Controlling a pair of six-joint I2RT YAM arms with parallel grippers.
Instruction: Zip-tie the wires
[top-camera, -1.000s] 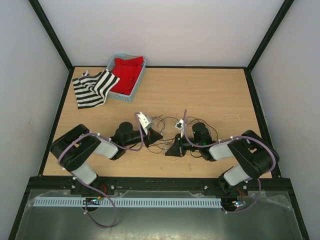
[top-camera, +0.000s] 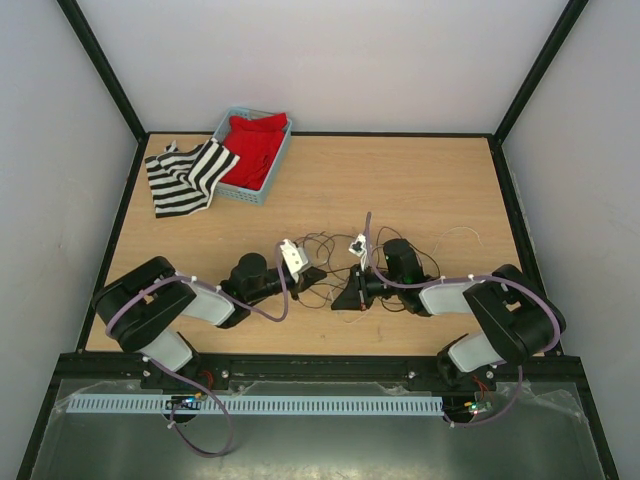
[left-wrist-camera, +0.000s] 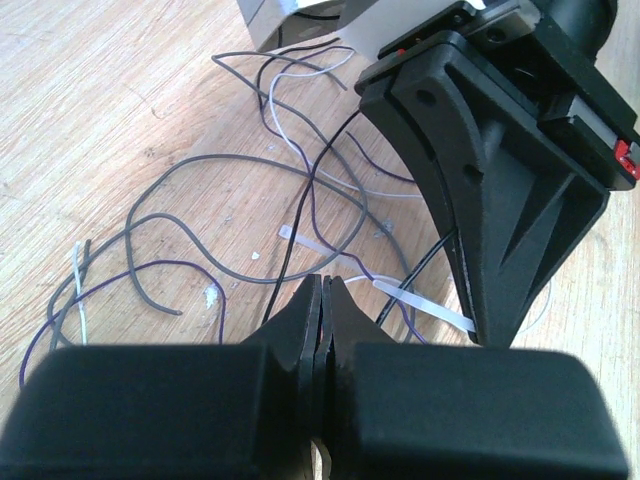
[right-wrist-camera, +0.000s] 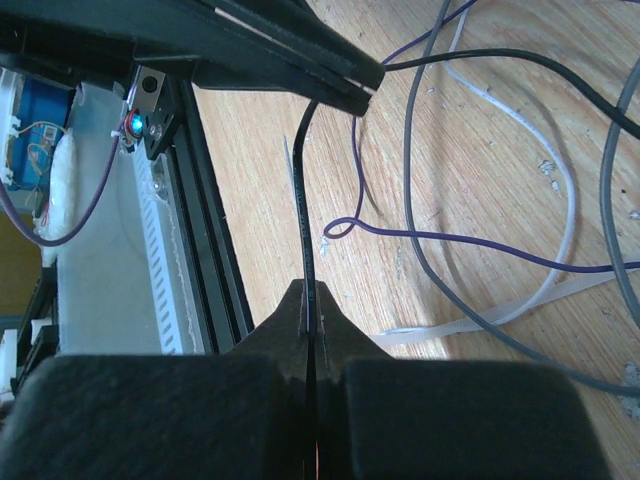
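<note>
In the left wrist view a black wire (left-wrist-camera: 303, 205) bends down to my left gripper, which is shut. From the right wrist view, the same wire (right-wrist-camera: 304, 200) runs taut between my left gripper's fingertips and my right gripper, shut on it. Both grippers (top-camera: 322, 273) (top-camera: 338, 305) are close together over the tangle at the table's front. A whitish zip tie (left-wrist-camera: 430, 307) lies over wires by the right fingertips; whether it loops around any cannot be told. The same pale strip (right-wrist-camera: 430, 332) shows behind my right gripper.
Loose grey wire (left-wrist-camera: 200, 157), purple wire (left-wrist-camera: 165, 263) and white wire (left-wrist-camera: 280, 115) spread beneath the grippers. A blue basket with red cloth (top-camera: 250, 155) and a striped cloth (top-camera: 185, 180) occupy the back left. The back right of the table (top-camera: 400, 180) is clear.
Over the last second my left gripper has moved slightly toward the front edge. The right arm has shifted a little to the right. Little differs in the last third of a second.
</note>
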